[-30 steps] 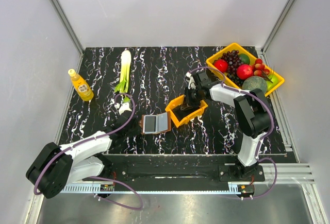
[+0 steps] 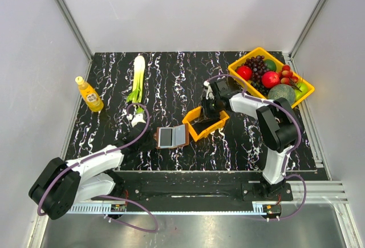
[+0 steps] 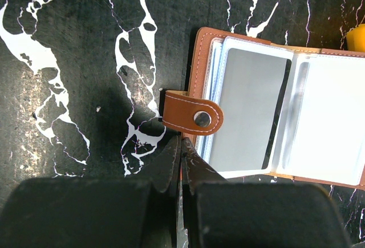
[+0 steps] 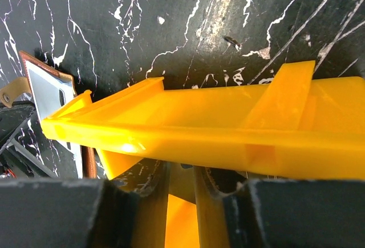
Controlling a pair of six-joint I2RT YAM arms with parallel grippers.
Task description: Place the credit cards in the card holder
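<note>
The brown card holder lies spread on the table, with clear sleeves and a snap strap sticking out on its left. Close to that strap, at the holder's left edge, my left gripper is shut with nothing visible between its fingers. To the holder's right stands the yellow basket. My right gripper reaches down into it, its fingers a little apart. No card shows clearly in the gap. The basket's inside is dark, and I cannot make out separate cards there.
A bottle of yellow liquid and a leek lie at the left back. The yellow fruit crate occupies the right back corner. Bare marble tabletop lies between them.
About a second ago the right arm's elbow stood slightly farther right; it has swung left. Its gripper stays at the yellow basket. The left arm and the holder look unmoved.
</note>
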